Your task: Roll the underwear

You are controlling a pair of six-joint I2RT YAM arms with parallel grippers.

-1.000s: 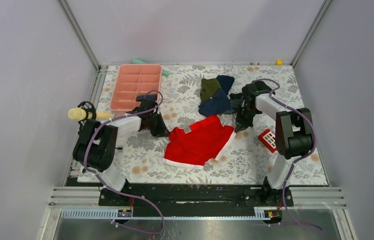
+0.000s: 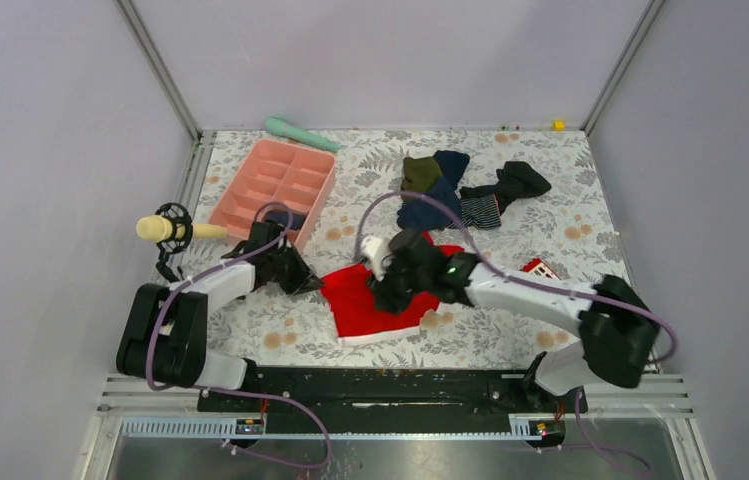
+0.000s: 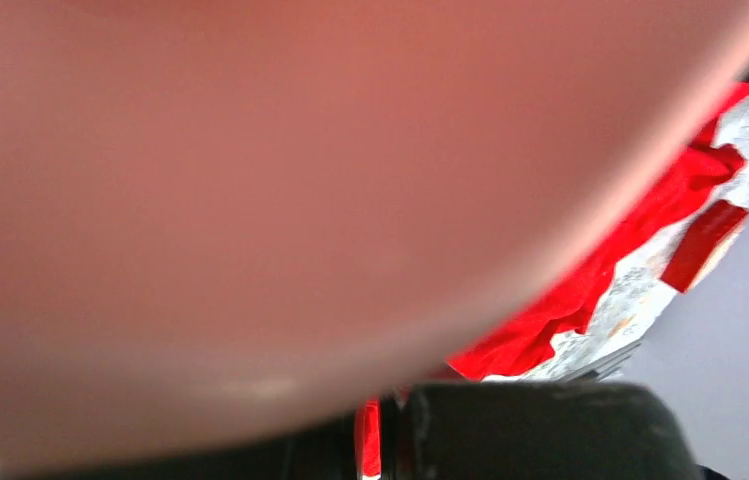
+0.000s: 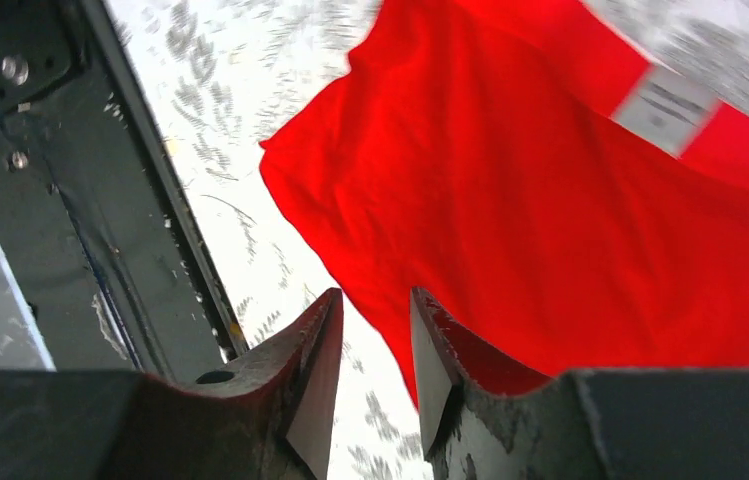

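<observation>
Red underwear with a white hem [image 2: 352, 306] lies spread on the table at centre front, partly hidden by the right arm. At its left corner my left gripper [image 2: 310, 284] is shut, with red cloth at its tips; in the left wrist view the tray wall fills most of the frame, so its hold is unclear. My right gripper [image 2: 390, 296] is over the middle of the garment, blurred in the top view. In the right wrist view its part-open fingertips [image 4: 374, 300] hover near the red cloth [image 4: 510, 220], with nothing seen between them.
A pink compartment tray [image 2: 275, 180] with a dark rolled cloth stands back left, beside a teal object [image 2: 300, 135]. Folded dark and olive garments [image 2: 430, 185] lie at the back. A red-and-white box [image 2: 540, 268] sits right; yellow rolled object [image 2: 155, 228] at left.
The right arm has swept from the back right to over the garment's middle. The left gripper and red cloth have shifted left and down, and the tray is tilted from its earlier angle.
</observation>
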